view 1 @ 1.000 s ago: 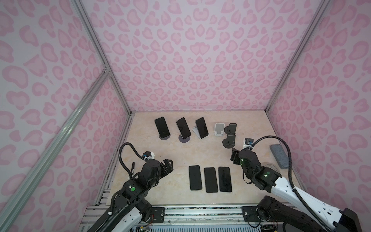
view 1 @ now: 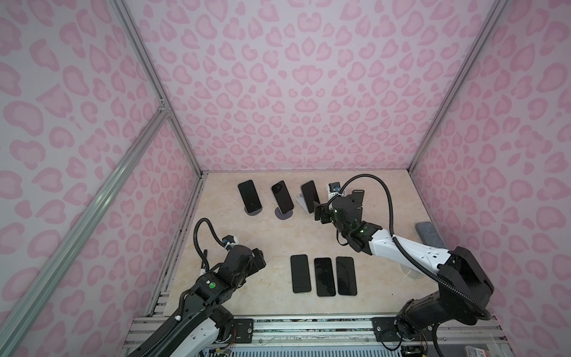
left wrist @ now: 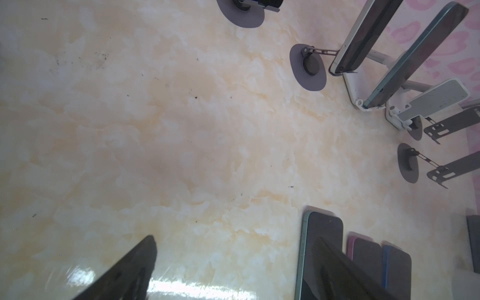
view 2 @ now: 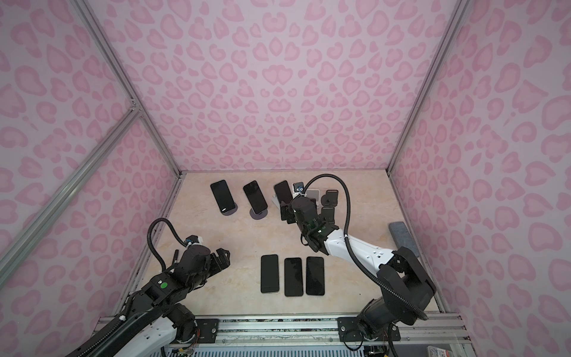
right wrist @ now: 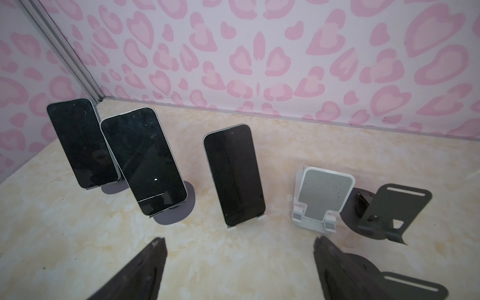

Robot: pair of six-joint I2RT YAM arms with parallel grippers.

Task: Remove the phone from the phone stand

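Three phones lean on stands along the back: the left phone (view 1: 249,194), the middle phone (view 1: 282,197) and the right phone (view 1: 310,195) on a white stand (view 1: 302,203). In the right wrist view, the right phone (right wrist: 234,174) is ahead, between the open fingers of my right gripper as seen but farther off. From above, that gripper (view 1: 321,213) is close to this phone's lower right side; I cannot tell whether they touch. My left gripper is open over the left front of the table, holding nothing. Beside its right finger lies a flat phone (left wrist: 320,240).
Three phones lie flat in a row at the front: left (view 1: 301,273), middle (view 1: 324,277) and right (view 1: 346,276). Empty stands, a white one (right wrist: 322,195) and two dark ones (right wrist: 395,212), are at back right. A grey cloth-like item (view 1: 430,234) lies far right. The table's middle is clear.
My right arm has swung left and toward the back, from beside the empty stands to near the right standing phone. The left arm has shifted only slightly. The phones have stayed in place.
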